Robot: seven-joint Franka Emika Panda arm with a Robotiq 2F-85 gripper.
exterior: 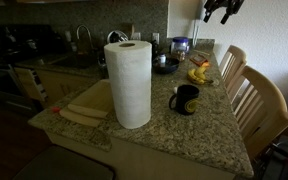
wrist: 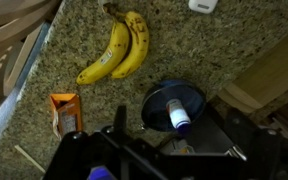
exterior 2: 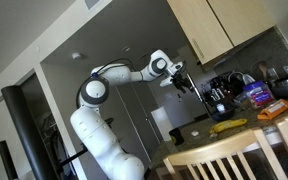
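Note:
High above the far end of the counter, my gripper point(exterior: 215, 16) stands open with nothing between its fingers. In the wrist view it looks down on the counter, its dark fingers point(wrist: 117, 140) spread at the lower edge. Two yellow bananas point(wrist: 121, 48) lie joined on the granite. Below them in that view is a dark round bowl point(wrist: 152, 104), with a white bottle point(wrist: 177, 110) with a blue cap in or in front of it; I cannot tell which. An orange packet point(wrist: 66, 112) lies to the left of the bowl.
A paper towel roll point(exterior: 131, 85) stands upright near the counter's front, a black mug point(exterior: 185, 99) to its right. Wooden chairs point(exterior: 262, 100) line the right side. A cabinet point(exterior 2: 209, 28) hangs close to the arm. Granite between mug and front edge is clear.

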